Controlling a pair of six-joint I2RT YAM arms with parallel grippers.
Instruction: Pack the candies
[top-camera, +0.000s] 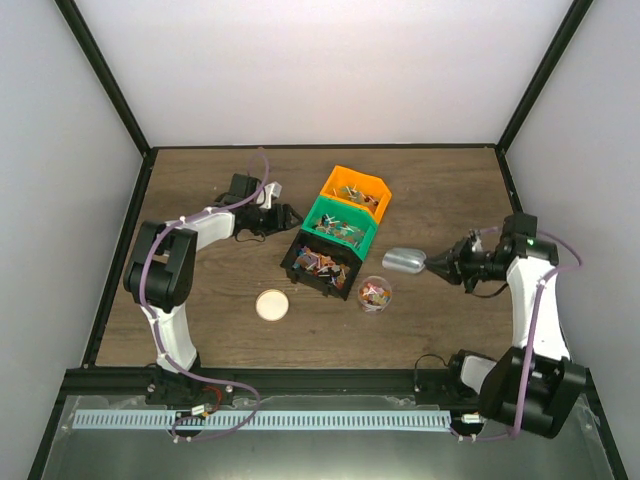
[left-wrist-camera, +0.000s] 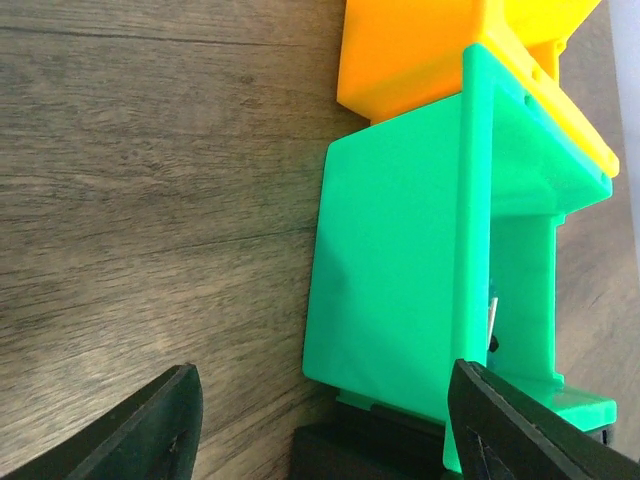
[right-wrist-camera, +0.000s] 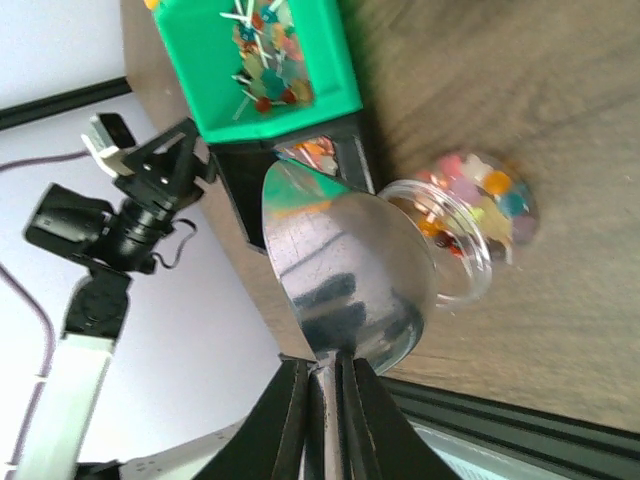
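Note:
A metal scoop (right-wrist-camera: 345, 275), its bowl empty, is held by the handle in my right gripper, which is shut on it. Seen from above, the scoop (top-camera: 404, 260) is up and to the right of a clear round jar (top-camera: 375, 293) with colourful candies inside. Three joined bins hold more candies: an orange bin (top-camera: 372, 183), a green bin (top-camera: 368, 240) and a black bin (top-camera: 290, 255). My left gripper (top-camera: 291, 216) is open at the left side of the green bin. In the left wrist view, its right finger (left-wrist-camera: 490, 415) is by the green wall.
A round pale lid (top-camera: 271, 305) lies on the table, left of the jar. Bare wooden table (top-camera: 440, 190) shows to the right of the bins and at the front left.

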